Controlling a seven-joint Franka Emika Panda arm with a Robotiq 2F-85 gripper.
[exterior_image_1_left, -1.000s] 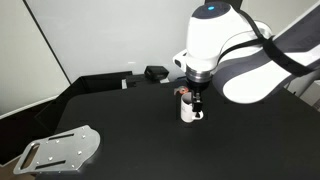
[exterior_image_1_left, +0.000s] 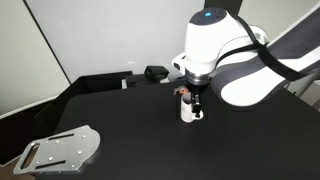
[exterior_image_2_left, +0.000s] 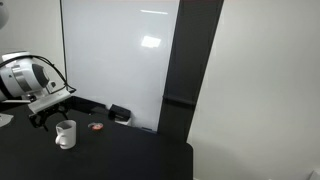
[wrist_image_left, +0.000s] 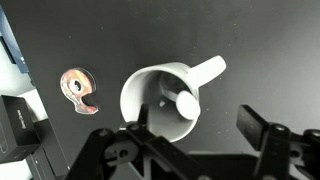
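A white mug (wrist_image_left: 127, 100) stands upright on the dark table, its handle (wrist_image_left: 208, 71) pointing to the upper right in the wrist view. Inside it lies a small white object (wrist_image_left: 188, 105) with a rounded end. My gripper is open above the mug, one finger over the mug's opening and the other out past its right side. Nothing is held between them. Exterior view 1 has the gripper (exterior_image_1_left: 195, 98) just over the mug (exterior_image_1_left: 188, 112), partly covering it. From the other side, the mug (exterior_image_2_left: 66, 134) shows below the fingers.
A red-and-clear flat piece (wrist_image_left: 77, 88) lies beside the mug. Behind it sits a small black box (exterior_image_1_left: 156, 73) near the back edge. A slotted metal plate (exterior_image_1_left: 62, 150) is at the front left. The middle of the table is bare.
Compared with a second ago, the arm has come down slightly over the mug. The mug has stayed put.
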